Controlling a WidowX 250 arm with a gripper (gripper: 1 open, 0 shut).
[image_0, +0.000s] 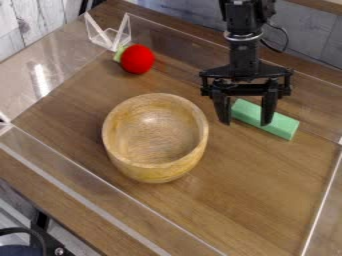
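Note:
My black gripper (246, 98) hangs over the green block (273, 124) on the right of the table, its two fingers apart and pointing down. The block lies flat, partly hidden behind the fingers; whether they touch it I cannot tell.
A wooden bowl (156, 155) stands at centre left. A red round object (136, 58) with a green part and a clear plastic stand (110, 30) sit at the back left. The front right of the tabletop (247, 205) is clear.

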